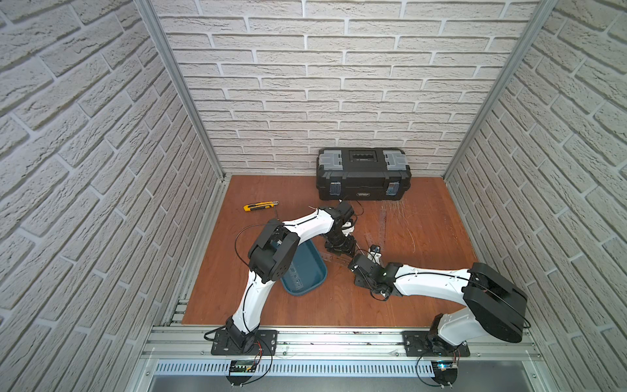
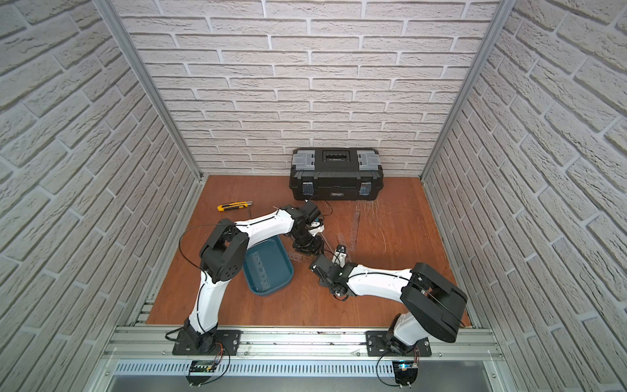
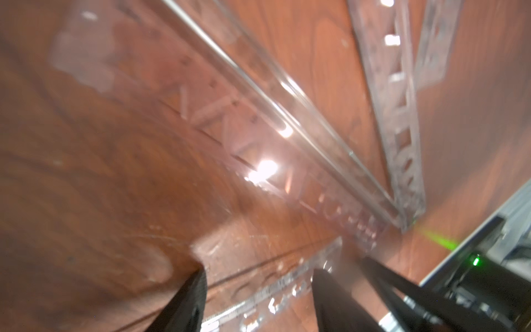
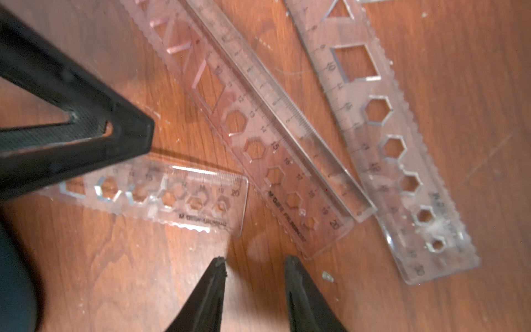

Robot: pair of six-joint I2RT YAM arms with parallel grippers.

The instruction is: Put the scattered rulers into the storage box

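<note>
Several clear rulers lie on the wood table: a pink-tinted ruler (image 4: 293,215) beside a narrow ruler (image 4: 309,144), a wide ruler (image 4: 403,160) to their right, and a short ruler (image 4: 146,188) at lower left. My left gripper is low over the rulers, a clear ruler (image 3: 276,293) between its fingertips, blurred. My right gripper stands part open with nothing between its fingers, just short of the rulers' ends. The blue storage box (image 2: 277,277) sits left of both grippers, a ruler lying inside.
A black toolbox (image 1: 363,183) stands at the back, and a yellow utility knife (image 1: 260,205) lies at back left. The table's right side and front middle have bare room. The two grippers are close together.
</note>
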